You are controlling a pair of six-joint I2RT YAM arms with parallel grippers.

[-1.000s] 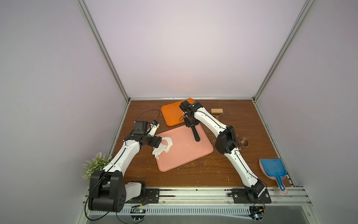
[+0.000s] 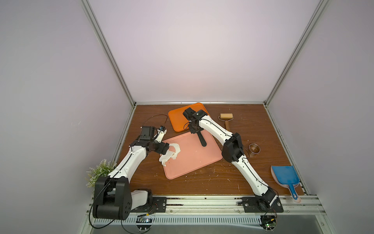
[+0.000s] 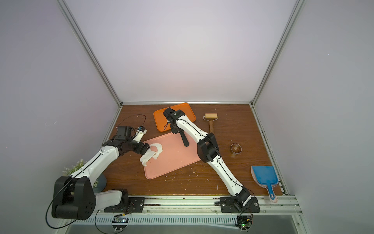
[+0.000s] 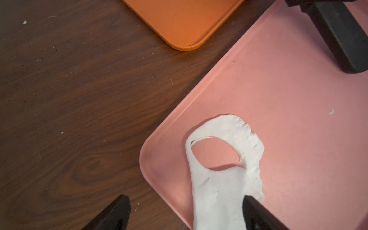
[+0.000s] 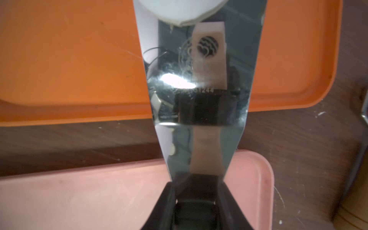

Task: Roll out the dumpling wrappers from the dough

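My right gripper is shut on a spatula with a shiny metal blade (image 5: 161, 99) and a black handle (image 2: 201, 139). On the blade, cut off by the top of the right wrist view, rests a round white piece of dough (image 5: 184, 9). The blade reaches over the orange tray (image 5: 76, 69). Leftover white dough (image 4: 218, 199) with a round hole lies at the left end of the pink tray (image 4: 291, 126). Above that sheet my left gripper stands open, its fingers apart and nothing visibly held.
A wooden-handled roller (image 2: 226, 116) lies at the back right. Farther right are a round metal cutter (image 2: 254, 148) and a blue dustpan (image 2: 285, 175). The pink tray's middle is clear; crumbs dot the table in front.
The right gripper, with the spatula, has shifted left and slightly forward in the top left view, farther over the orange tray. My left arm has stayed still.
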